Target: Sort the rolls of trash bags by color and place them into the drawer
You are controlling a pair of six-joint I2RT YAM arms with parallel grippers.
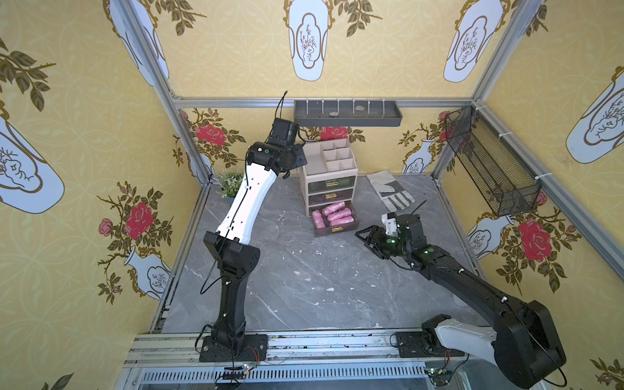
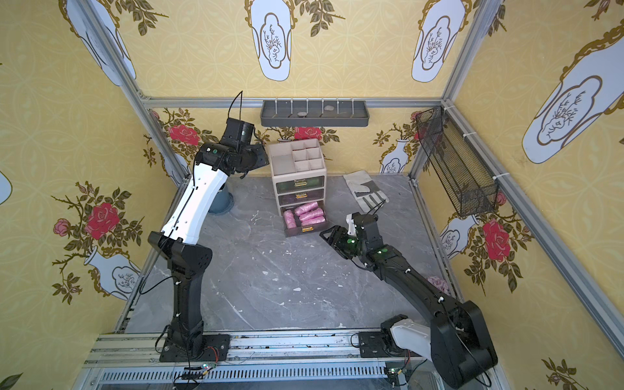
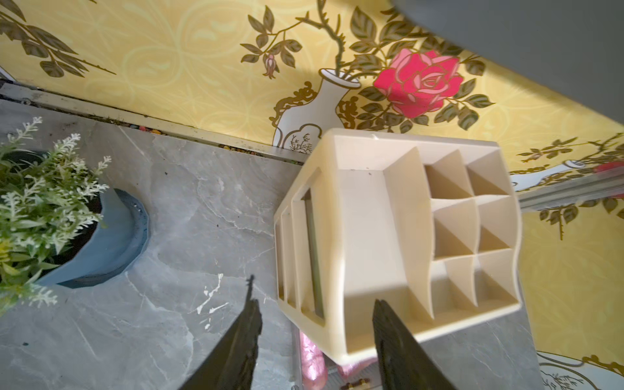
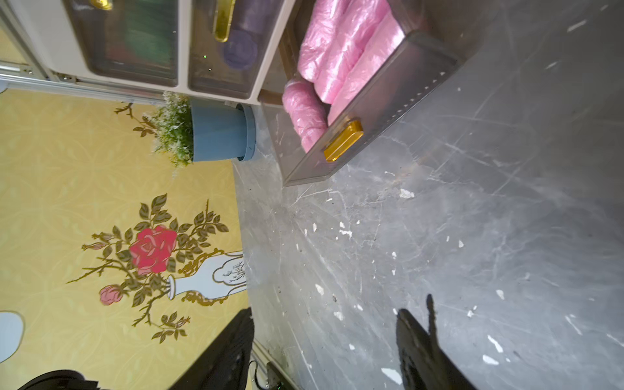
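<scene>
A beige three-drawer organiser (image 1: 330, 162) stands at the back centre. Its bottom drawer (image 4: 420, 50) is pulled out, holding several pink rolls (image 2: 305, 214). The upper drawers are closed; green and purple shapes show through their fronts in the right wrist view. My left gripper is raised at the organiser's upper left, open and empty, looking down on its compartment top. My right gripper is low, to the right in front of the open drawer, open with nothing between its fingers.
A potted plant (image 3: 45, 221) sits left of the organiser. A glove (image 2: 364, 191) lies at its right. A grey shelf (image 1: 347, 117) hangs on the back wall, a wire basket (image 1: 494, 169) on the right wall. The front table is clear but for a pinkish object at its right edge, partly behind my right arm.
</scene>
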